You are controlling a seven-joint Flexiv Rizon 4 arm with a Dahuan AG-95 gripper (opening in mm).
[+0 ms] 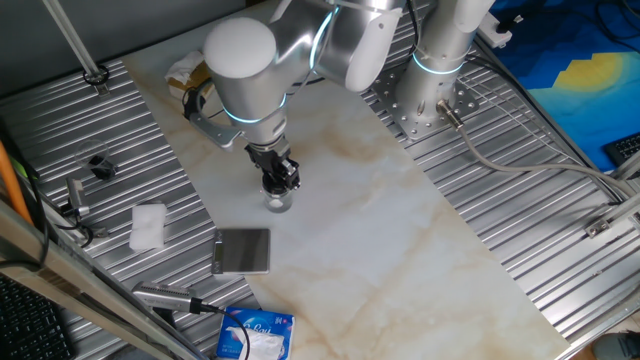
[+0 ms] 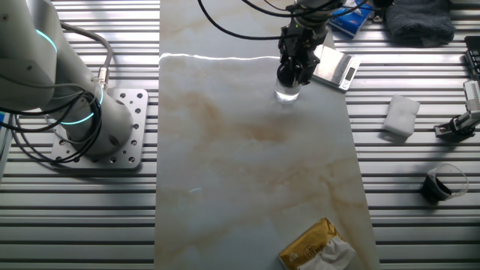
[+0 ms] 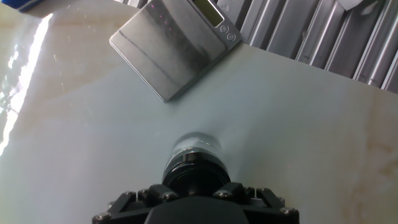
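Note:
A small clear jar with a black top point(image 3: 194, 163) is at the middle of the tabletop's left side in exterior view 1. Its clear lower part point(image 2: 287, 93) shows beneath my gripper point(image 2: 297, 69) in exterior view 2. From above, my gripper point(image 1: 276, 180) comes down at a slant onto the jar's top. In the wrist view the black top lies in line between the two sides of the gripper. Dark fingers against a dark top hide the contact, so I cannot tell whether they grip it. Whether the jar touches the table is also unclear.
A flat silver scale point(image 1: 241, 251) lies close to the jar. Beyond it is a blue tissue pack point(image 1: 256, 334); a gold-and-white pack point(image 2: 318, 246) lies at the opposite end. A white block point(image 2: 402, 115) and a clear cup point(image 2: 445, 183) stand off the tabletop. Much marbled surface is bare.

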